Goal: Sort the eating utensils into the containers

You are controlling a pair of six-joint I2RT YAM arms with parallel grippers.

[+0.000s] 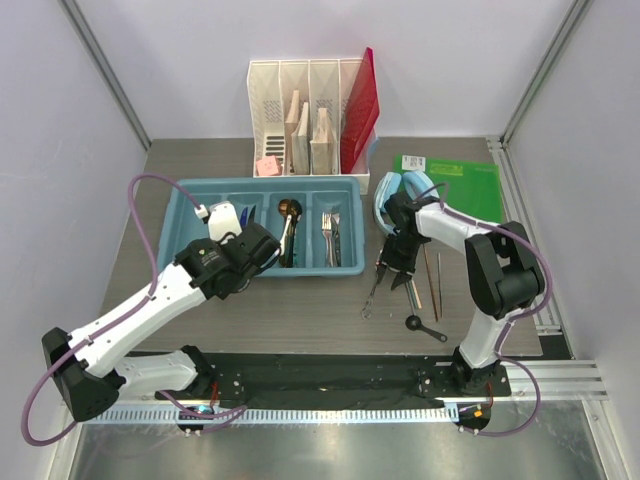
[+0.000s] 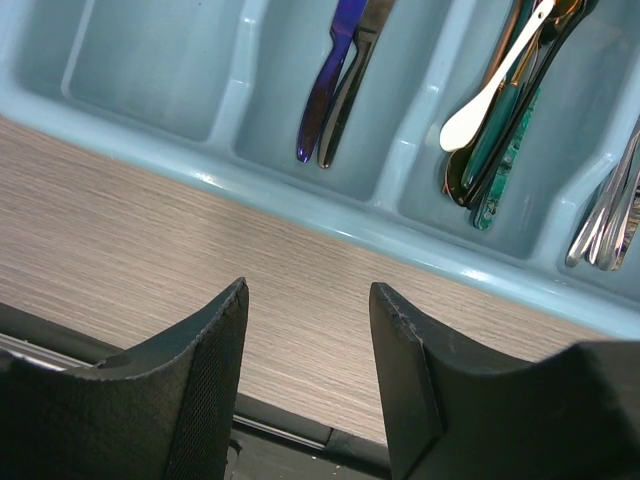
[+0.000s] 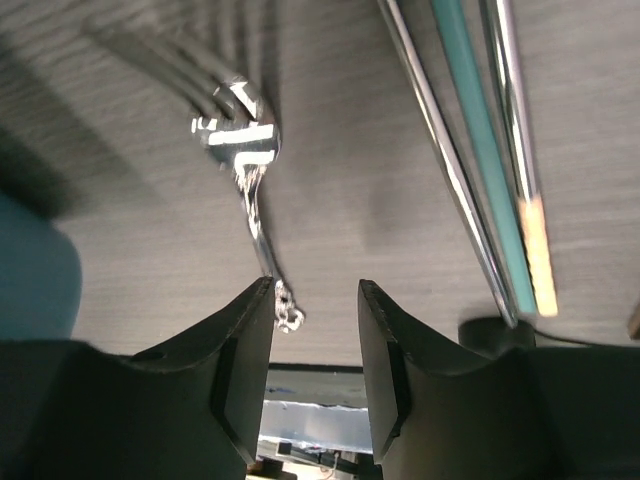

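Observation:
On the table to the right lies a silver fork (image 3: 257,225), its tines pointing away from the front edge. My right gripper is open above the table, with the fork's handle end showing beyond its left fingertip and nothing between its fingers. The blue tray (image 2: 300,217) has separate compartments: a purple knife (image 2: 330,85) with a dark knife (image 2: 357,80) in one, several spoons (image 2: 505,110) in another, forks (image 1: 327,235) in a third. Over bare table in front of the tray, my left gripper stands open and empty.
Right of the fork lie a silver rod (image 3: 450,165), a teal stick (image 3: 490,165), a tan-tipped one (image 3: 538,255) and a black spoon (image 1: 428,328). Behind the right arm are a light blue dish (image 1: 383,195) and a green folder (image 1: 475,185). A white rack (image 1: 267,100) stands behind the tray.

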